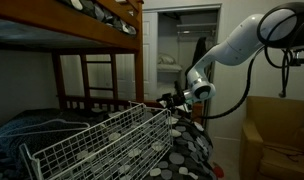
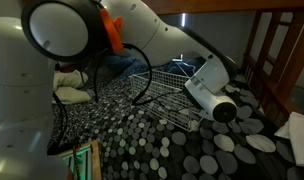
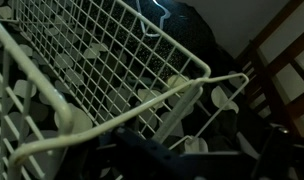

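A white wire basket (image 1: 102, 148) stands on the dotted bedding, its mesh sides and rim showing. In the wrist view, a corner of the wire basket's rim (image 3: 204, 76) lies ahead of my gripper, whose dark fingers spread along the bottom edge. The fingers are open, and nothing shows held between them. From the first exterior view, my gripper (image 1: 170, 101) is at the basket's far right end, close to the rim. Whether it touches the wire cannot be told. In the second exterior view, the arm hides part of the basket (image 2: 164, 88).
Wooden bunk-bed posts (image 1: 150, 50) and an upper bunk stand around the bed. A tan armchair (image 1: 274, 135) is at the right. Dark bedding (image 1: 27, 135) lies left of the basket, and dotted cloth (image 2: 142, 150) spreads in front of it.
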